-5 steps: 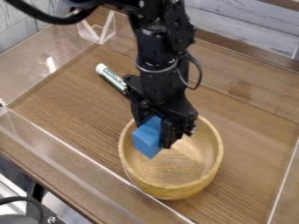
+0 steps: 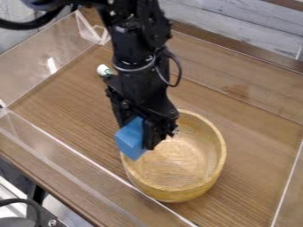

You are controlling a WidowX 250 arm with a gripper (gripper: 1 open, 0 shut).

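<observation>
My black gripper [image 2: 136, 120] hangs over the left side of a round tan bowl [image 2: 190, 173], shut on a blue block [image 2: 131, 140]. The block is tilted, at the bowl's upper left rim. The bowl's visible floor is empty. A small white object [image 2: 104, 71] is mostly hidden behind the arm at upper left.
The wooden table [image 2: 249, 97] is clear to the right and at the left. Clear plastic walls run along the left and front edges. A pale plank wall stands at the back, and a dark cable curves at the bottom left.
My gripper and the blue block have moved left, from over the inside of the bowl to its left rim. The white object behind is now more hidden by the arm.
</observation>
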